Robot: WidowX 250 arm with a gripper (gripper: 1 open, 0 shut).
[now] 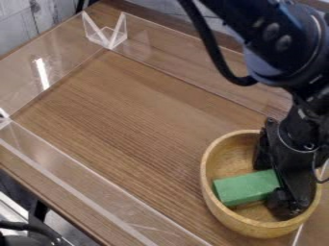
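Observation:
A yellow round bowl (225,154) sits at the lower right of the table, holding a green block (241,188) tilted toward its left side. My black gripper (280,187) reaches down into the right half of the bowl, beside the block and partly covering its right end. The fingers are open; their fingertips are dark and hard to make out against each other.
The wooden table (129,115) is clear across its middle and left. Clear acrylic pieces stand at the back left, and a clear strip runs along the left and front edges. Black cables lie at the lower left.

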